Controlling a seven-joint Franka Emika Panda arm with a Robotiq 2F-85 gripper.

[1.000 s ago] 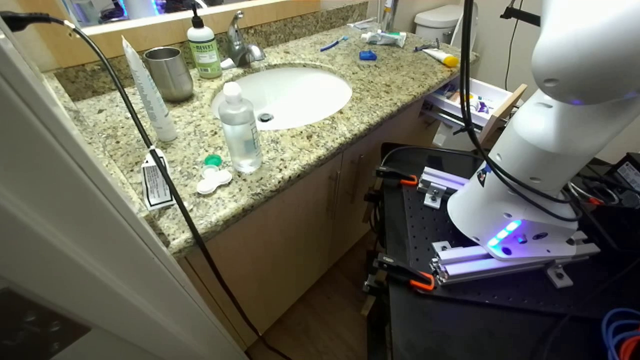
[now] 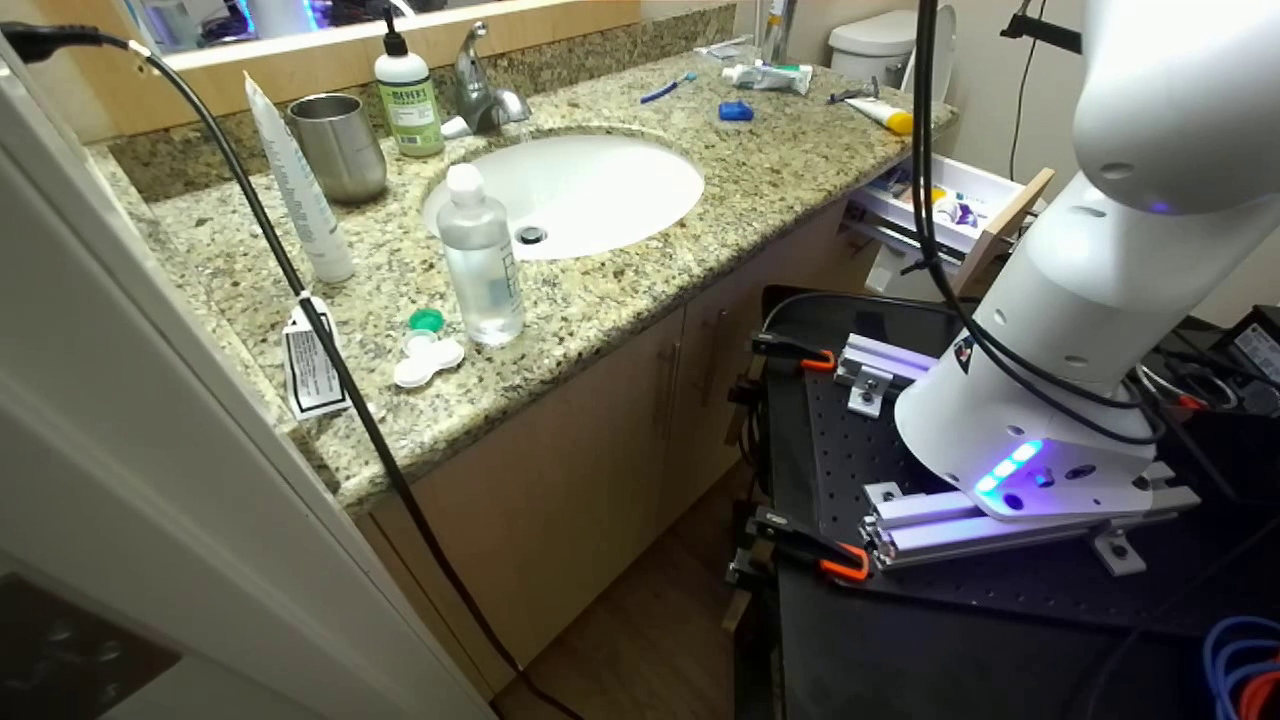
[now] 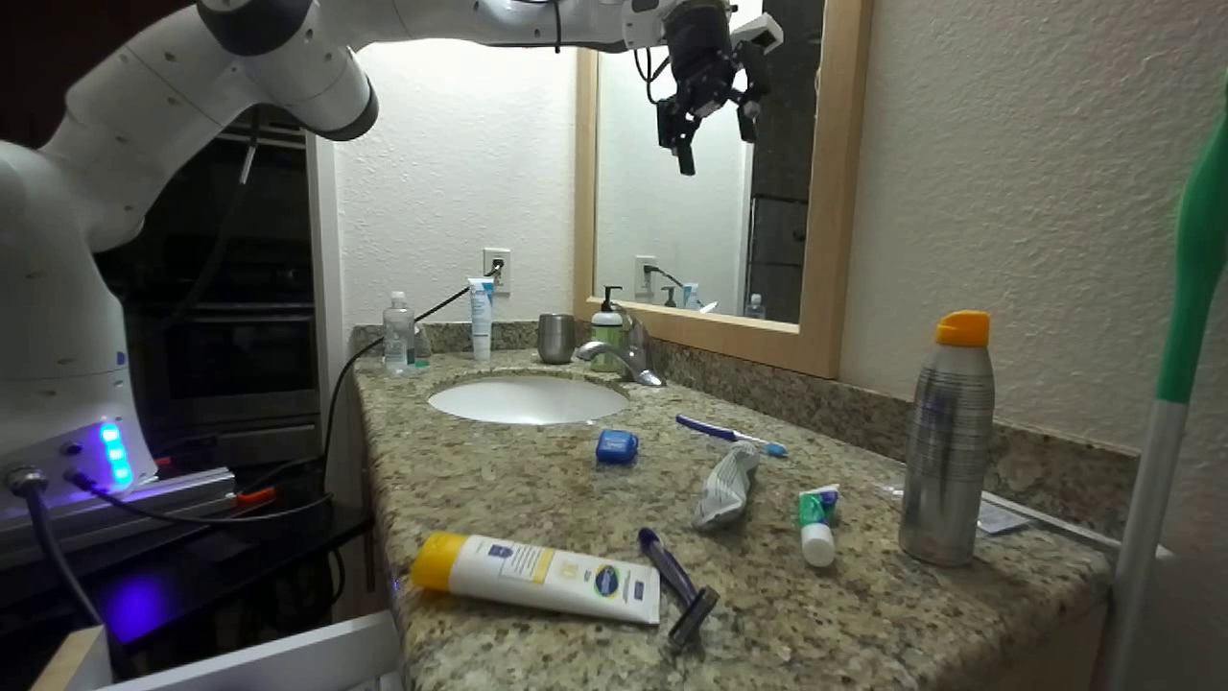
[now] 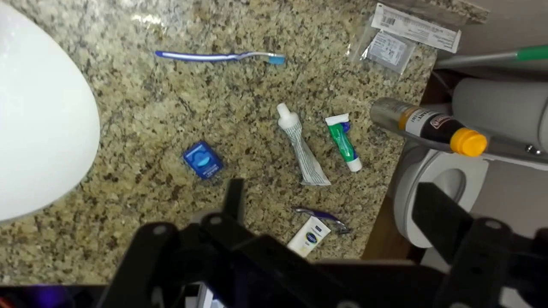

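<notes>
High above the counter, my gripper point(image 3: 716, 140) stands open and empty, its fingers wide apart in the wrist view. Beneath it on the granite lie a blue floss box point(image 4: 203, 160), a blue-and-white toothbrush point(image 4: 221, 56), a crumpled white tube point(image 4: 304, 149) and a small green-and-white tube point(image 4: 343, 143). Near the front edge are a purple razor point(image 3: 675, 582) and a white tube with a yellow cap point(image 3: 541, 576); my gripper hides part of that tube in the wrist view. None of these touches my fingers.
A spray can point(image 3: 950, 449) stands at the counter's end, near flat packets point(image 4: 393, 46). Beyond the sink point(image 2: 600, 198) are a clear bottle point(image 2: 480, 264), a metal cup point(image 2: 339, 150), a soap pump point(image 2: 409, 102) and the faucet point(image 2: 482, 96). An open drawer point(image 2: 960, 198) juts out.
In exterior view 1 the upper arm has shifted slightly to the right, and its hanging cables a little left. The counter items have stayed put.
</notes>
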